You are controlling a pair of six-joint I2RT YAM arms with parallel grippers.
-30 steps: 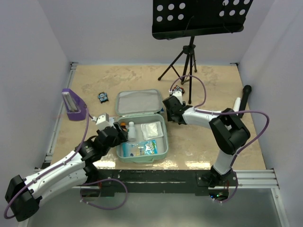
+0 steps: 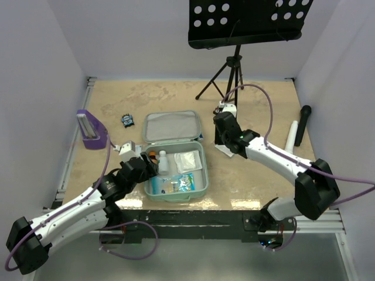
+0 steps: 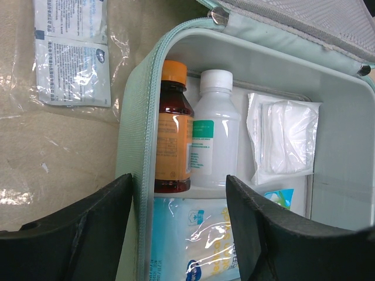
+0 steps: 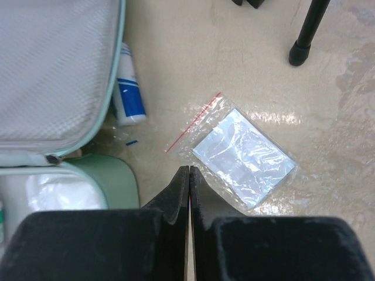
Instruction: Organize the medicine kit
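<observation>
The small clear zip bag point(image 4: 246, 158) with a pale pad and red seal lies flat on the table, right of the medicine kit; its white corner point(image 2: 224, 150) shows below my right gripper. In the right wrist view that gripper is shut, its fingertips pressed together with nothing between them and the bag beyond. The open kit point(image 2: 174, 198) holds a brown bottle point(image 3: 174, 137), a white bottle point(image 3: 215, 132), a white packet point(image 3: 287, 134) and a blue wipes pack point(image 3: 193, 240). My left gripper stands open, straddling the kit's left wall.
A blue-and-white tube point(image 4: 129, 93) lies beside the kit's lid point(image 2: 173, 126). Left of the kit is a bagged pair of printed sachets point(image 3: 73, 73). A music stand point(image 2: 234, 61) rises behind, its foot near the zip bag. Table right of the kit is mostly clear.
The fingers of my right gripper closed without catching the small clear zip bag. My right gripper has risen and drawn back from the zip bag. The bag stays on the table. My left arm is nearly still.
</observation>
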